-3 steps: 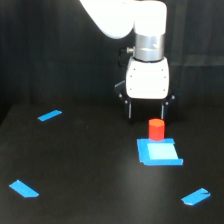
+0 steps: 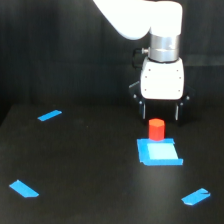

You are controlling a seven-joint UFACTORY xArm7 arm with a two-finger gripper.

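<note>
A red block [image 2: 156, 130] stands at the back edge of a white square [image 2: 161, 152] that is bordered with blue tape. My gripper [image 2: 161, 112] is above and apparently behind the block, pointing down. Its dark fingers are spread wide on either side, so it looks open, with nothing visible between them. The exact gap in depth between gripper and block is hard to tell.
Strips of blue tape mark the dark table at the back left [image 2: 50, 115], the front left [image 2: 24, 188] and the front right [image 2: 196, 197]. The middle and left of the table are clear.
My gripper has moved to the right and appears slightly lower in view, now more nearly in line with the red block. The block and the tape have not moved.
</note>
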